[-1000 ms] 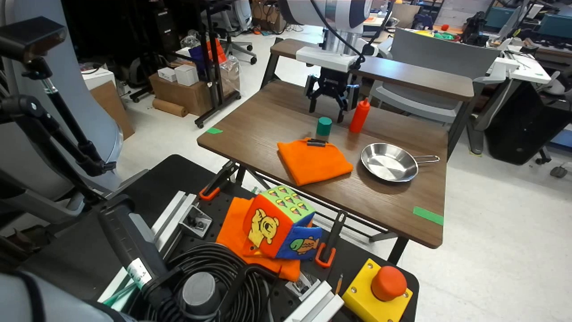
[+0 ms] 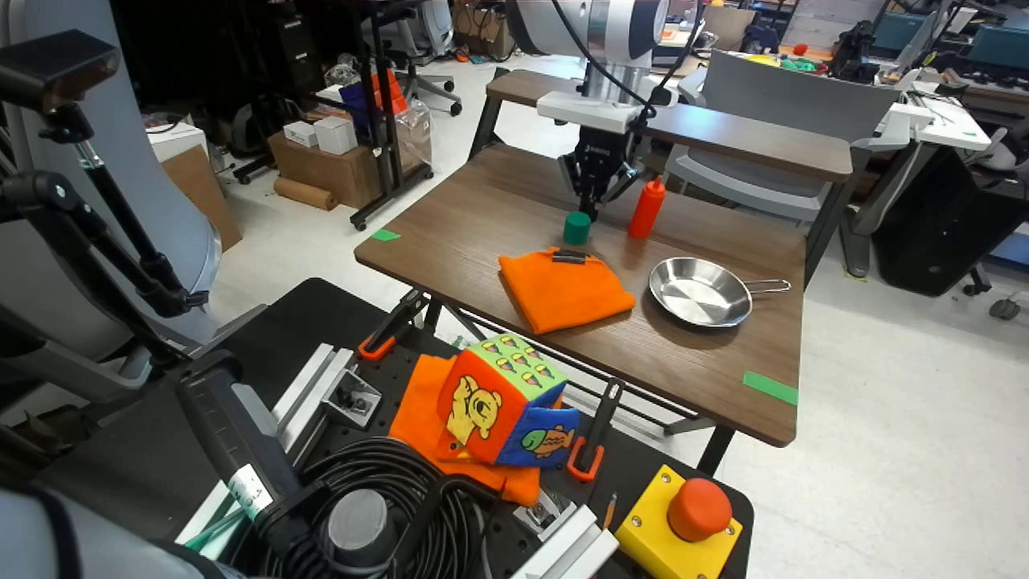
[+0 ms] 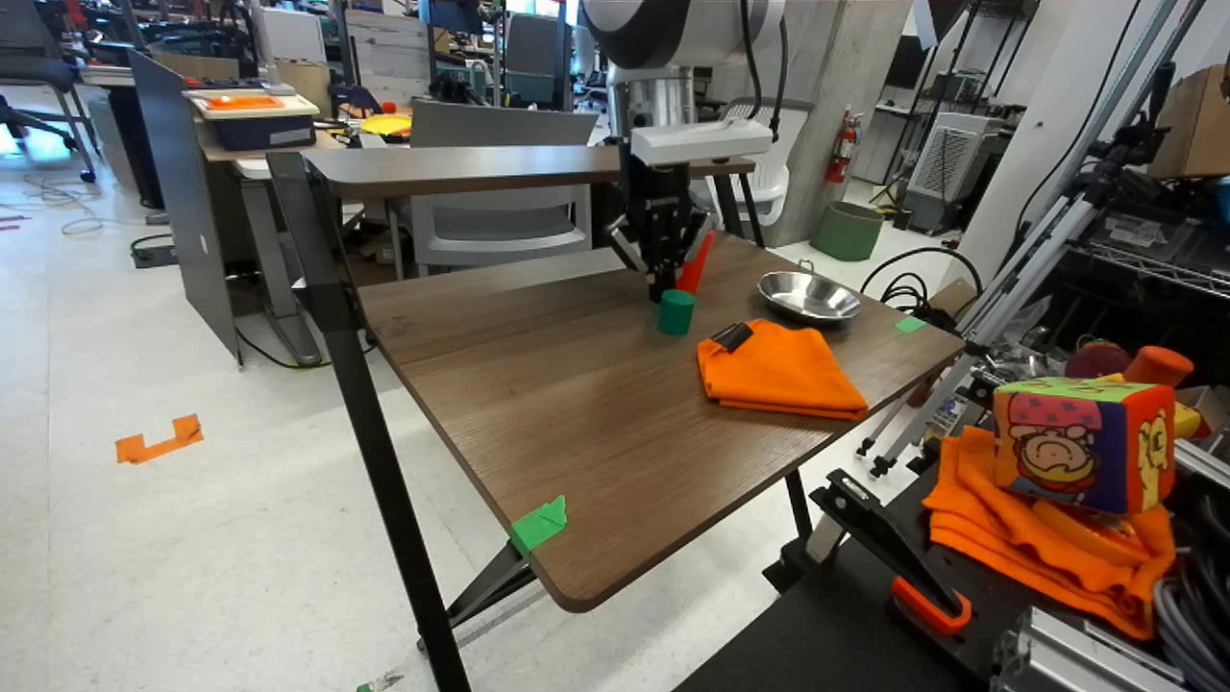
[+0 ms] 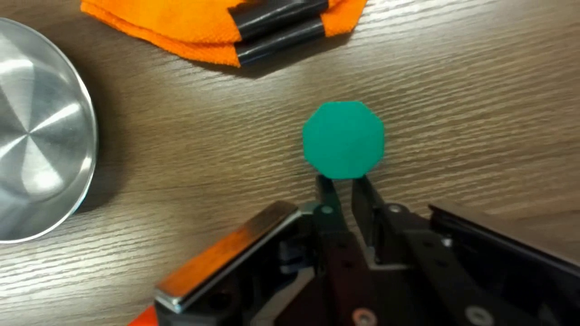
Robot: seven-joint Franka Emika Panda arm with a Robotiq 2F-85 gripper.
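Observation:
A green block [image 2: 576, 227] with an eight-sided top stands on the brown table. My gripper [image 2: 589, 211] points down right behind it. In the wrist view the fingertips [image 4: 327, 191] meet the near edge of the green block [image 4: 344, 140], where their ends are hidden. Only a narrow gap separates the fingers, far slimmer than the block, and nothing shows in it. Whether the tips touch the block I cannot tell. A folded orange cloth [image 2: 569, 294] with a black clip [image 4: 280, 27] lies in front, and a steel pan [image 2: 701, 293] sits to the right.
A red squeeze bottle [image 2: 647, 208] stands close to the gripper's right. A raised shelf [image 2: 752, 141] runs along the table's back. The table's left part [image 3: 484, 369] is bare. A soft picture cube [image 2: 502, 400] rests on the separate black cart.
My gripper's fingers were spread wide and are now drawn close together. It has come down behind the green block, which has shifted a little left.

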